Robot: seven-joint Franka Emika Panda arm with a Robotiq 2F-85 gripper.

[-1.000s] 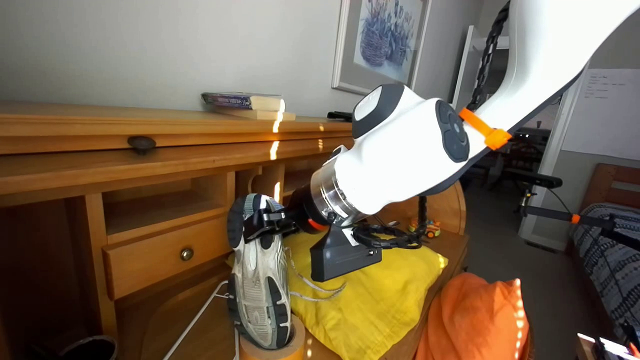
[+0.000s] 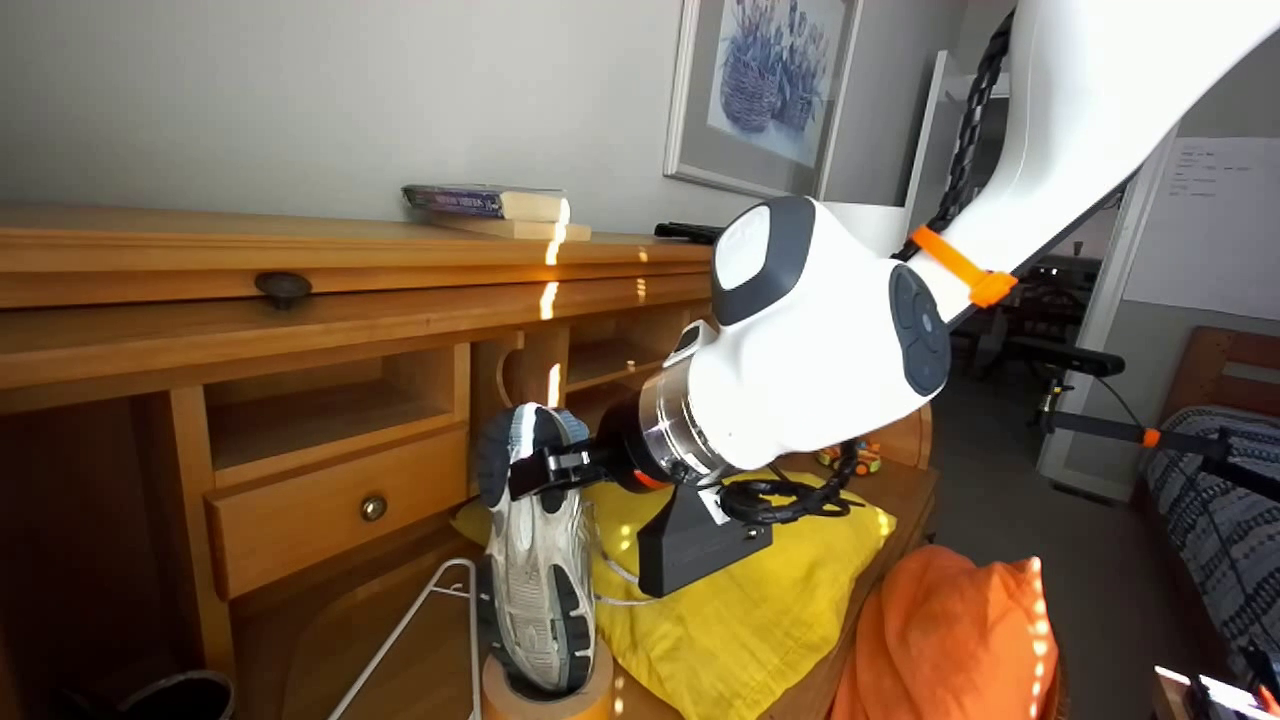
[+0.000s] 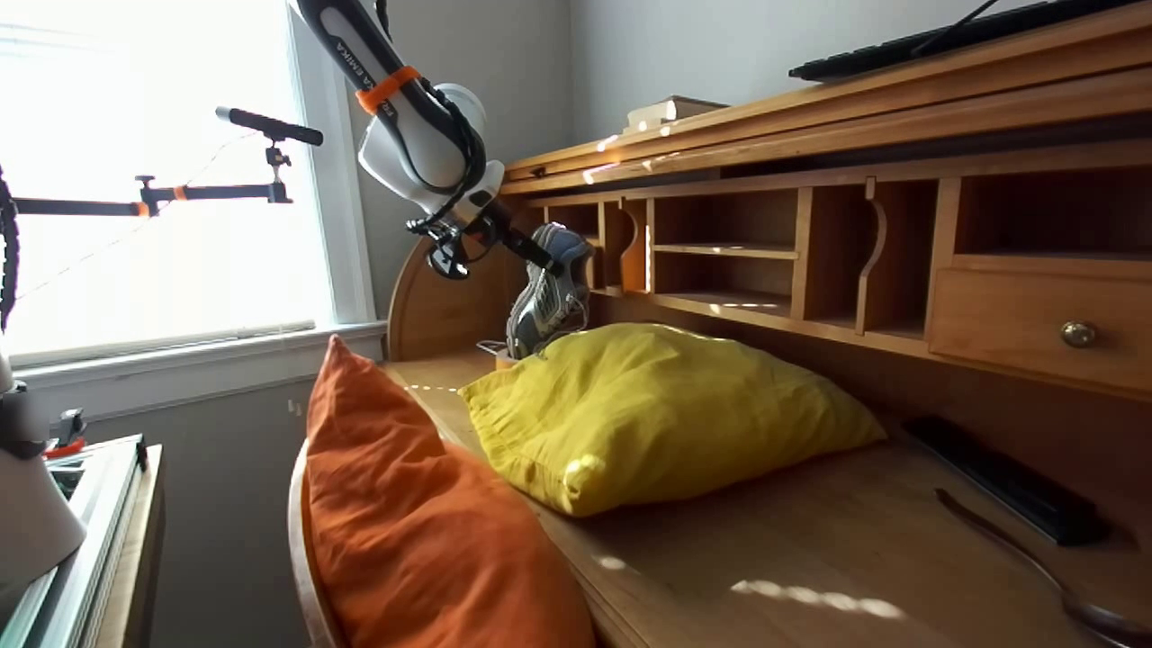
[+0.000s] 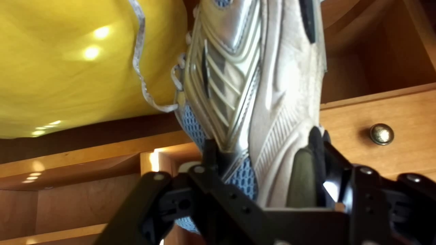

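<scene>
A white and grey running shoe (image 2: 542,588) stands nearly on end, its sole side facing the camera of exterior view 1. My gripper (image 2: 554,468) is shut on its upper end; in the wrist view the fingers press the shoe (image 4: 261,102) from both sides. The lower end of the shoe is at a roll of tan tape (image 2: 596,696); whether it rests on the roll or hangs just over it, I cannot tell. A loose lace (image 4: 141,61) dangles beside the shoe. From exterior view 2, the shoe (image 3: 551,292) appears behind the yellow pillow (image 3: 691,410).
The yellow pillow covers much of the desk beside the shoe. A white hanger (image 2: 396,636) lies left of the tape. An orange pillow (image 2: 948,636) sits at the desk's front. Cubbies and a drawer (image 2: 348,498) line the back. A black bin (image 2: 180,698) is at lower left.
The shoe's upper end has shifted right in exterior view 1 and the shoe is turned somewhat. My wrist has rotated and the gripper sits slightly farther right.
</scene>
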